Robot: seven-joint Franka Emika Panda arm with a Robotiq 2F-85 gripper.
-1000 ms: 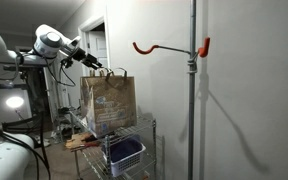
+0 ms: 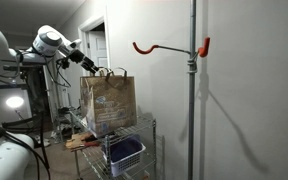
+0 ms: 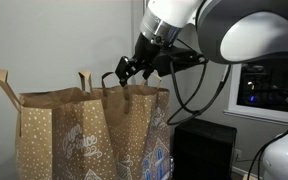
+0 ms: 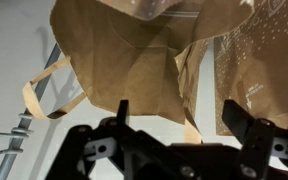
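Note:
Brown paper bags with upright handles, one [image 2: 111, 105] in front, stand on a wire shelf. In exterior view 2 a left bag [image 3: 52, 135] and a dotted right bag [image 3: 139, 130] stand side by side. Just over their top edges is my gripper, pointing down, its fingers [image 4: 119, 112] spread wide in the wrist view. Below, between the fingers, runs a narrow tan strip [image 4: 189, 105], apparently a handle; whether it touches them I cannot tell. Another looped handle [image 4: 54, 90] shows at the left. The bags' lower insides are hidden.
The wire shelf [image 2: 147, 128] carries a blue-white basket [image 2: 125, 152] on a lower level. A metal pole [image 2: 192, 110] with red-tipped hooks [image 2: 203, 48] rises to the right. Bare wall lies beyond it. A dark cabinet [image 3: 204, 148] stands behind the bags.

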